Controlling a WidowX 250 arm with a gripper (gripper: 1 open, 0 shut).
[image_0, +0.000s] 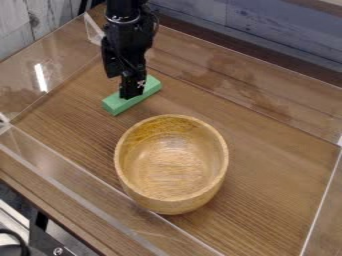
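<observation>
The black gripper (124, 80) hangs open over a green rectangular block (132, 96) that lies on the wooden table, left of centre. Its fingers point down at the block's middle. A large yellow bowl (171, 164) stands below the block, towards the front.
The wooden table (267, 110) is clear to the right of the block and bowl. A dark brown rail runs along the back. Black cabling lies at the lower left corner, off the table's edge.
</observation>
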